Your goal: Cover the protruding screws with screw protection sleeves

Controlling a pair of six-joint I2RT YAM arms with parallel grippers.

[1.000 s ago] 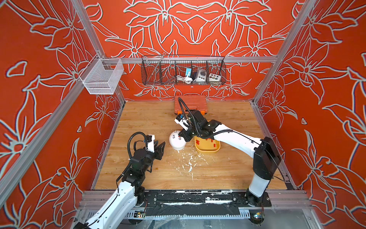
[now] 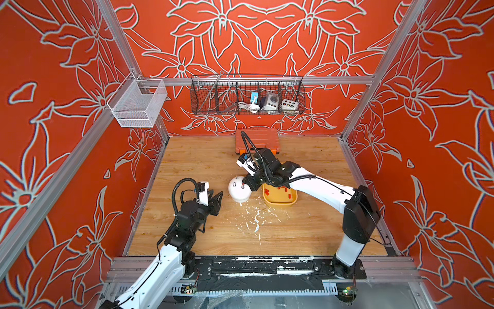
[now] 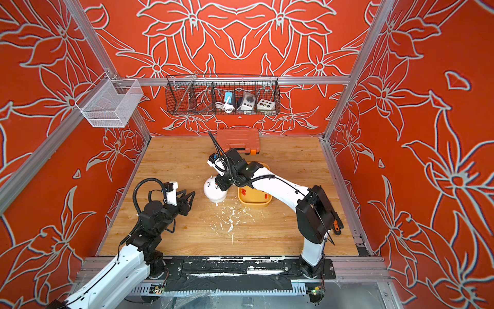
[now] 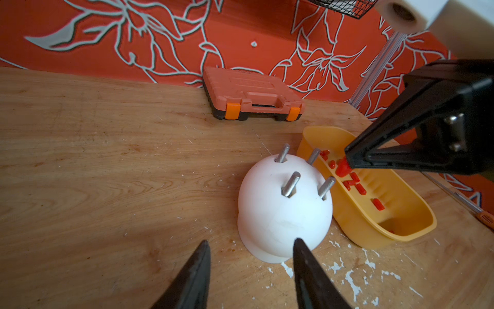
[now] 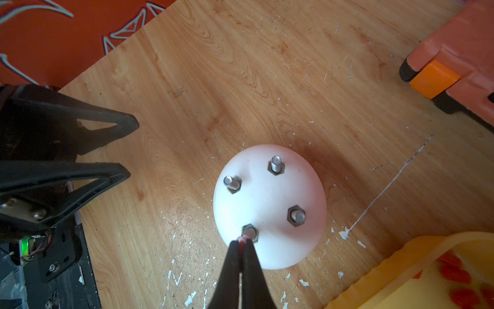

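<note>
A white dome with several protruding metal screws stands mid-table, seen from above in the right wrist view (image 5: 267,200). My right gripper is shut on a small red sleeve, held over the screw nearest it; in the right wrist view its tips overlap that screw (image 5: 249,232). My left gripper stands part open left of the dome, facing it, with nothing between its fingers. A yellow tray (image 4: 380,231) right of the dome holds several loose red sleeves (image 4: 377,204).
An orange tool case (image 4: 252,90) lies at the back. Wire baskets (image 2: 247,97) hang on the back and left walls. White flakes are scattered before the dome; the table's left part is clear. A tool (image 3: 337,222) lies at the right edge.
My right gripper has shifted very slightly near the top of the dome. The left arm shows no visible movement.
</note>
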